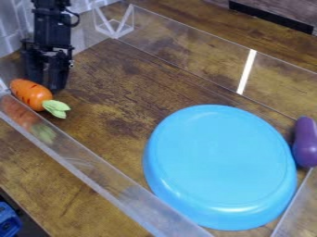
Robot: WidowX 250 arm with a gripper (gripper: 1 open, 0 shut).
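Observation:
The black gripper [47, 65] hangs at the upper left inside the clear-walled enclosure, just above and behind an orange carrot [31, 93] with pale green leaves. Its fingers are dark and overlap, so whether they are open or shut is unclear. The carrot lies by the left wall, close to the fingertips.
A large light-blue plate [218, 167] fills the lower right. A purple eggplant [305, 143] lies at the right edge. Clear walls [111, 183] bound the wooden surface [148, 93], which is free in the middle. A blue object [6, 222] is at the lower left.

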